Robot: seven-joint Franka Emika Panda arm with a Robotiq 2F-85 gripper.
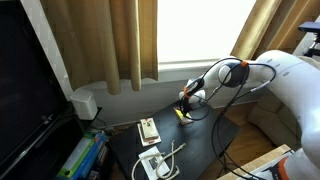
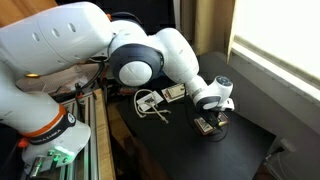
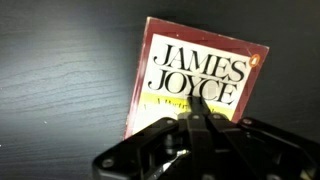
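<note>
A paperback with "JAMES JOYCE" on its white cover panel (image 3: 195, 75) and a dark red border lies on the dark table in the wrist view. My gripper is over the lower part of its cover, hiding the rest of the title and the lower right of the book. The fingertips are together, and nothing shows between them. Whether they touch the cover I cannot tell. From the first exterior view, the gripper (image 1: 187, 109) points down at the window side of the table; in the second, the book (image 2: 206, 127) is partly visible below it.
Another book (image 1: 149, 130) lies to the left, near a white power strip (image 1: 155, 165) and a pale looped cable (image 1: 173, 160). A dark cable hangs along my arm. Bare tabletop (image 1: 207, 145) lies in front of the gripper.
</note>
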